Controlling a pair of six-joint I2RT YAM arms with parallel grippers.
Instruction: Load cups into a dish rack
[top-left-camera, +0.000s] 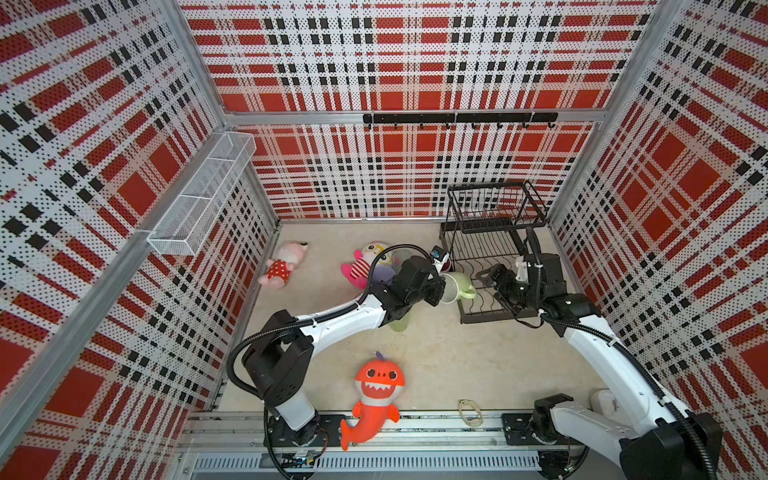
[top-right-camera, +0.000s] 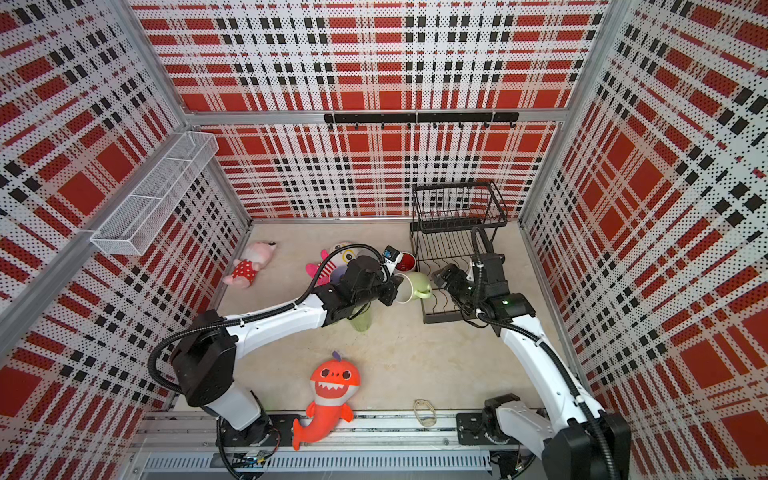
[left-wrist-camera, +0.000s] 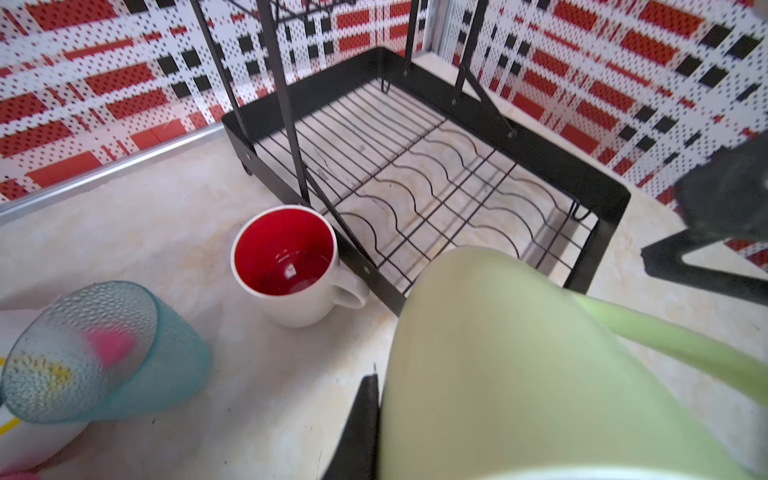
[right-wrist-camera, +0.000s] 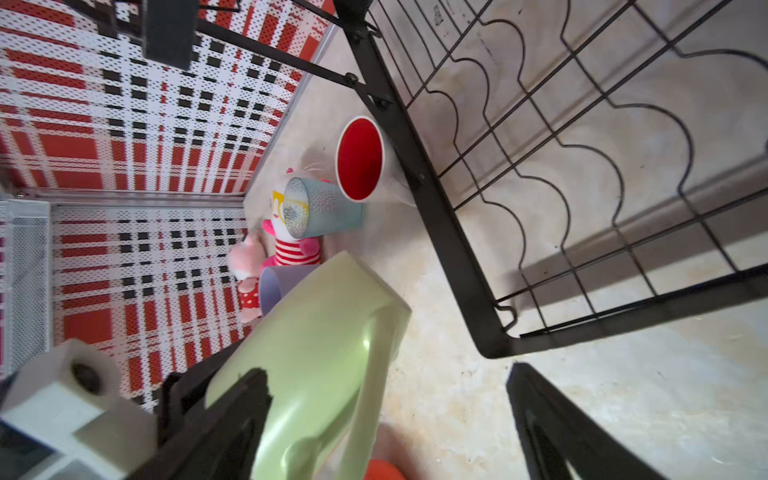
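My left gripper (top-left-camera: 442, 289) is shut on a pale green mug (left-wrist-camera: 496, 376), which is tilted and held off the table at the left front of the black dish rack (right-wrist-camera: 448, 232). The mug's handle (left-wrist-camera: 672, 336) points toward the right arm. My right gripper stands open above the rack's right side, empty, with the green mug just left of its fingers. A white mug with a red inside (left-wrist-camera: 292, 264) stands against the rack's left edge. Beside it is a teal textured glass (left-wrist-camera: 172, 360). A purple cup (right-wrist-camera: 276, 284) shows partly behind the green mug.
A green cup (top-right-camera: 361, 318) stands under the left arm. Plush toys sit at the back left, and an orange shark toy (top-left-camera: 376, 396) lies at the front. The rack's lower wire tray (left-wrist-camera: 448, 184) looks empty. Clear table lies in front of the rack.
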